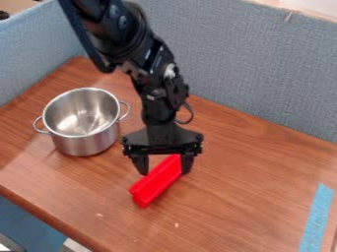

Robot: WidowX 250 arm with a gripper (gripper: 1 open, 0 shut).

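My black gripper [164,157] points down over a red rectangular block [154,185] lying diagonally on the wooden table. Its two fingers stand apart around the block's upper end, with the block between or just beneath them; whether they touch it is unclear.
A steel two-handled pot [81,123] stands left of the gripper. A light blue strip [316,219] lies at the right edge. Padded grey walls [257,54] border the back and left. The right part of the wooden table [253,179] is mostly clear.
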